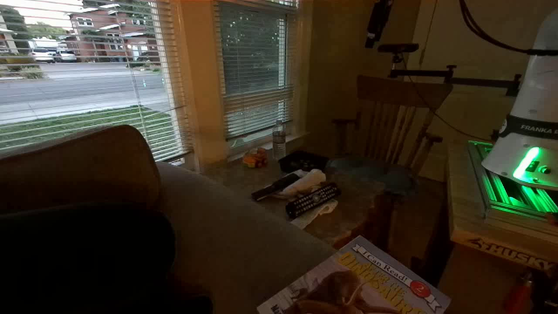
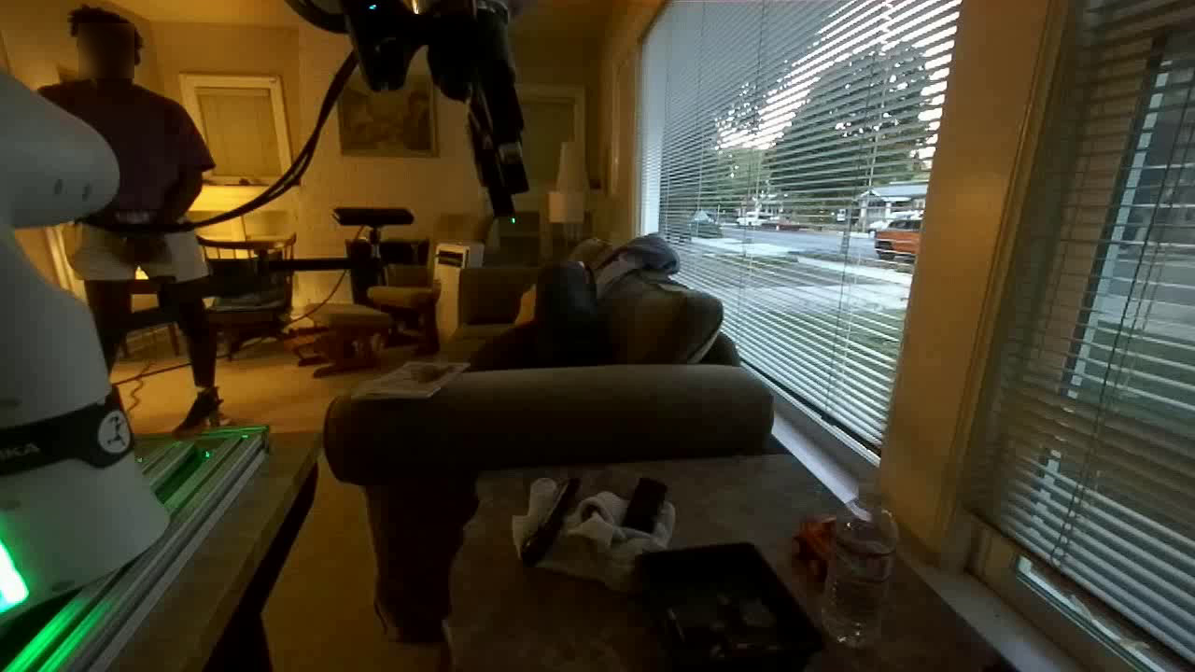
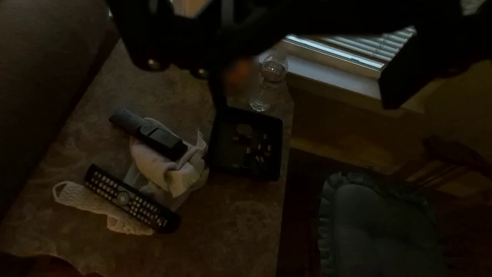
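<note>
High over the side table [image 3: 240, 221], my gripper stands open, its two dark fingers wide apart with nothing visible between them. Below it lies a long black remote [image 3: 131, 198], partly on a knitted white cloth [image 3: 76, 196]. A second dark remote [image 3: 147, 133] rests on a crumpled white cloth [image 3: 159, 164]. Beside the cloth is a square black tray [image 3: 280, 152] holding several small pieces too dim to identify. A clear plastic bottle [image 2: 860, 571] stands upright near the window, next to a small orange object [image 2: 814, 543].
A sofa arm [image 2: 538, 420] borders the table, with a book [image 1: 366, 282] on top. A wooden chair with a cushion [image 3: 383, 226] stands by the table's other side. The robot's base sits on a workbench [image 1: 465, 209]. One person [image 2: 134, 157] stands in the background. The room is dim.
</note>
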